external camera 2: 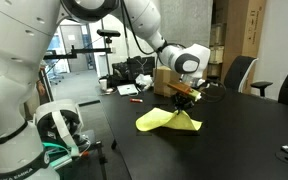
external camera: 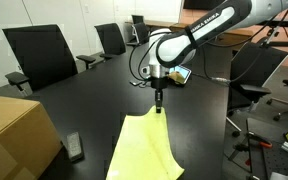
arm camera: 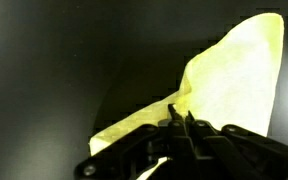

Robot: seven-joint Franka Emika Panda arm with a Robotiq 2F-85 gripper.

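A yellow cloth (external camera: 144, 146) lies over the dark table, its far edge lifted to a peak where my gripper (external camera: 158, 106) pinches it. In exterior view 2 the cloth (external camera 2: 164, 120) spreads beneath the gripper (external camera 2: 178, 108), with a raised fold at the fingertips. The wrist view has the gripper shut on a bunched part of the cloth (arm camera: 229, 80). One broad flap of it extends to the upper right and a narrower strip to the lower left. What lies under the fingers is hidden.
A cardboard box (external camera: 19, 140) stands at the left of the table in exterior view 1, with a dark remote-like object (external camera: 74, 147) beside it. Office chairs (external camera: 29, 45) line the far side. Bare table surrounds the cloth.
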